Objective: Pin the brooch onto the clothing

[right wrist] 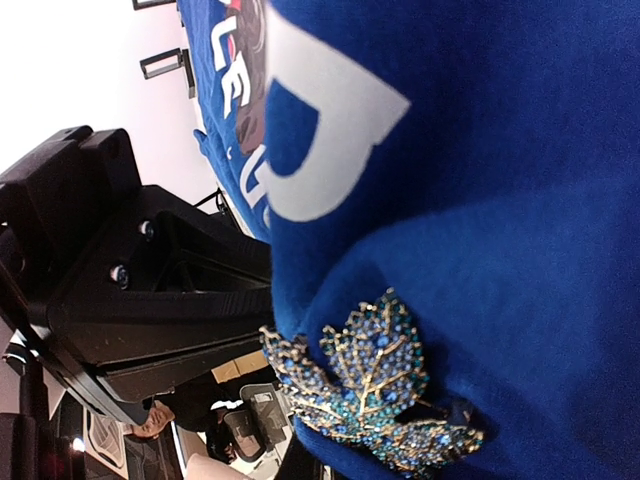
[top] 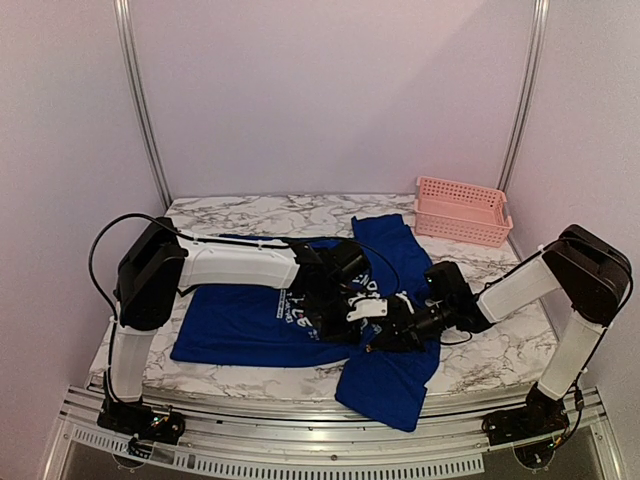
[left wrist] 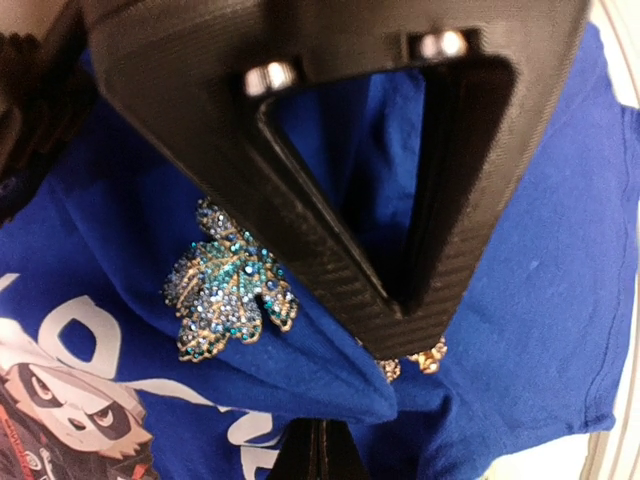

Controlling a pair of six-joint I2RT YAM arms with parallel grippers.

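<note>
The blue printed shirt (top: 245,325) lies over the table, bunched up where both grippers meet. A leaf-shaped brooch with blue and teal stones and gold edges rests against a raised fold of cloth; it also shows as a large brooch (right wrist: 375,385) in the right wrist view. Its pin is hidden. My left gripper is shut, its dark tips close under the fold; whether cloth is caught between them is unclear. My right gripper is shut beside the brooch's lower edge, tips mostly hidden.
A pink basket (top: 462,212) stands at the back right. The two arms are very close together, and the right gripper's black finger covers part of the left wrist view. Bare marble (top: 490,355) shows on the right; one shirt flap hangs over the front edge.
</note>
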